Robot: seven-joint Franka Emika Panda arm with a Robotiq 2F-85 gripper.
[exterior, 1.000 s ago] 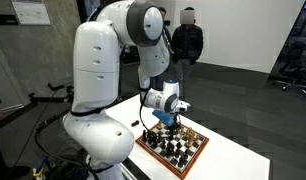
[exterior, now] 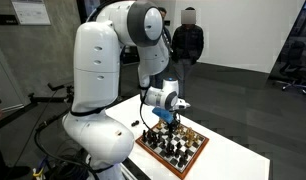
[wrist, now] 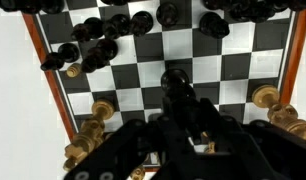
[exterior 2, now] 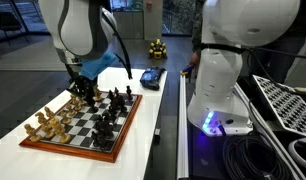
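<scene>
In the wrist view, a black chess piece (wrist: 175, 79) shows at the tips of my gripper, which is shut on it. The fingers hide its lower part, so I cannot tell whether it touches the board. Beneath lies the chessboard (exterior 2: 78, 148) with a brown wooden rim, on a white table. From outside, the gripper (exterior: 172, 117) is low over the board's far-left part. Dark pieces (exterior 2: 105, 134) crowd one side of the board, and light wooden pieces (exterior 2: 49, 123) stand along the other.
Pieces stand close around the gripper on both sides, including a dark group (wrist: 99, 53). White table (exterior: 238, 160) lies clear to the board's right. A person (exterior: 188, 42) stands behind the table. A small black device (exterior 2: 152, 77) sits near the table edge.
The arm is almost where it was, with at most a very small shift. No piece on the board has visibly moved.
</scene>
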